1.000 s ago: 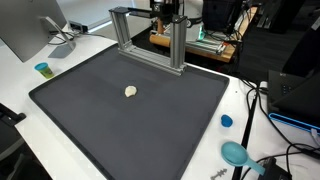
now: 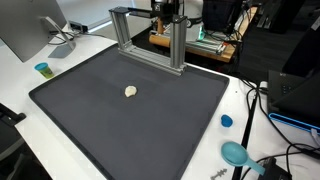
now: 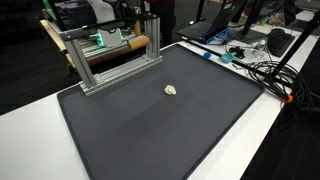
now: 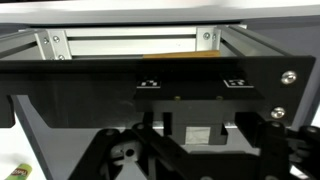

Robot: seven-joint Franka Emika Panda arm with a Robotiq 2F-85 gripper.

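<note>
A small cream-coloured piece (image 2: 130, 91) lies alone on the dark grey mat; exterior view 2 shows the same pale piece (image 3: 170, 90) towards the mat's far side. At the mat's back stands a silver metal frame (image 3: 120, 70). My gripper fills the middle of the wrist view, in front of a black crossbar (image 4: 75, 85). Two marked fingertips are apart, so it is partly open. A dark shape with a light patch shows below and between them; whether it is held is unclear. In the exterior views the gripper is hard to make out by the frame.
A green-and-blue cup (image 2: 43, 70) stands left of the mat. Beyond the mat's right edge are a blue lid-like item (image 2: 226, 121), a turquoise round item (image 2: 236, 154) and loose black cables (image 2: 285, 150). Most of the mat (image 3: 150, 130) is clear.
The cream piece and the frame have stayed in place. No clear movement shows elsewhere in exterior view 1.
</note>
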